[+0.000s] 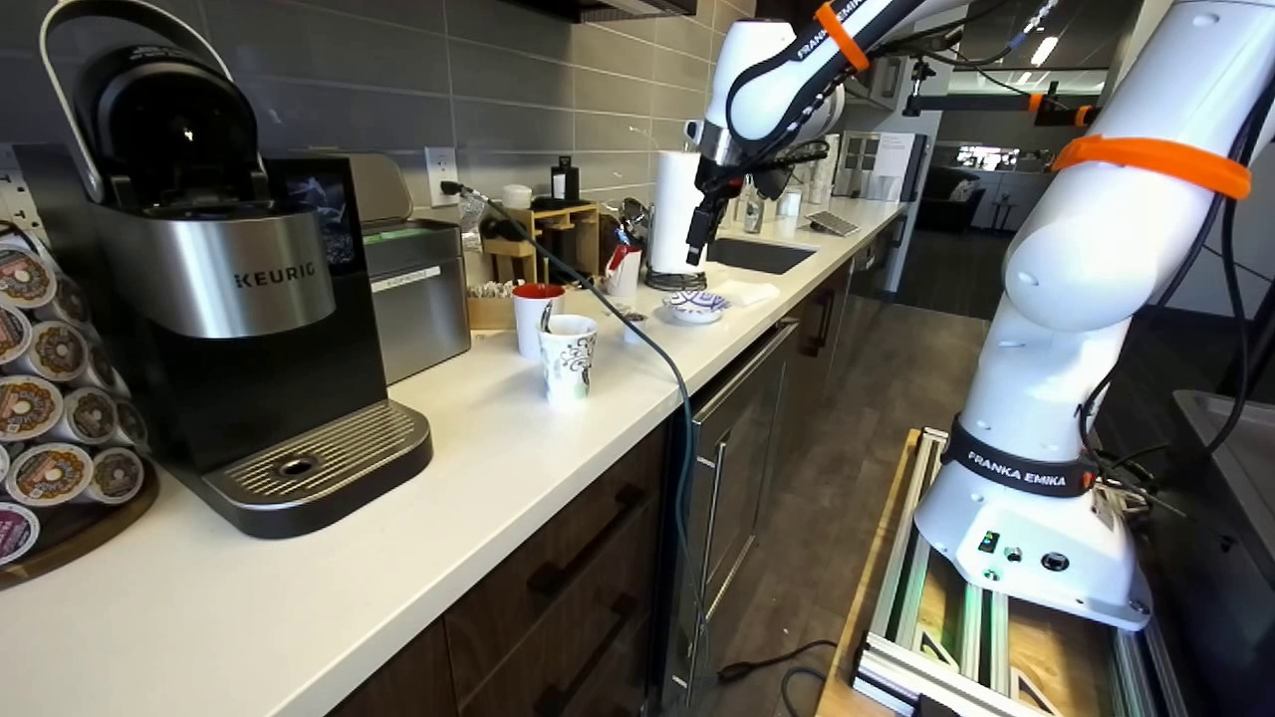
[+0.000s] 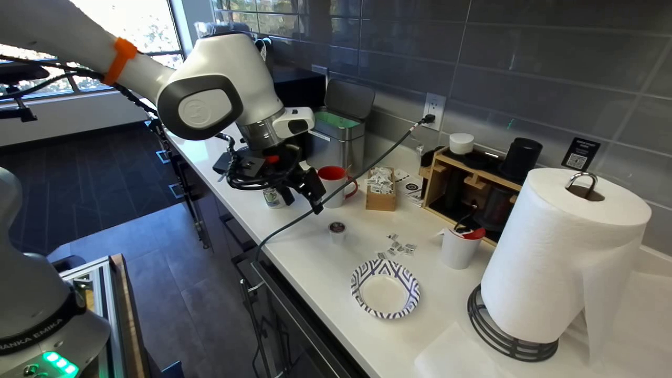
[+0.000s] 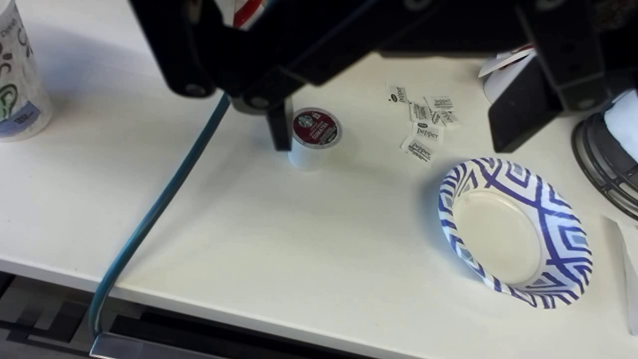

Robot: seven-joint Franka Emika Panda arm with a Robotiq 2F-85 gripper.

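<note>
My gripper is open above the counter, its two black fingers wide apart with nothing between them. In the wrist view a coffee pod (image 3: 314,136) with a dark red lid stands on the counter, partly behind the left finger (image 3: 279,126). Right of it lies a paper bowl (image 3: 501,236) with a blue-and-white pattern, empty. Several pepper packets (image 3: 425,122) are scattered on the counter beyond them. From the second exterior view, the pod (image 2: 337,232) sits below and to the right of the gripper, apart from it.
A blue-green cable (image 2: 296,220) crosses the counter near the gripper. A patterned paper cup (image 1: 567,358) and a red-lined mug (image 2: 334,186) stand close by. The paper towel roll (image 2: 560,252) rises past the bowl. Beside the bin is an open-topped Keurig machine (image 1: 215,287).
</note>
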